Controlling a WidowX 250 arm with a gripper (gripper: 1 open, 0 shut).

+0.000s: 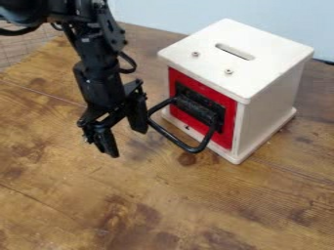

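Observation:
A black robot gripper (125, 135) hangs low over the wooden table at left of centre, fingers spread open with nothing visible between them. To its right stands a white wooden box (268, 98) with a slot on top and a red front panel (224, 139) holding a dark insert. A black tube handle (183, 144) sticks out from that front toward the gripper, close to its fingers.
The wooden table (78, 205) is clear in front and at left. A pale surface runs along the back edge behind the box, and some wire mesh shows at the upper left.

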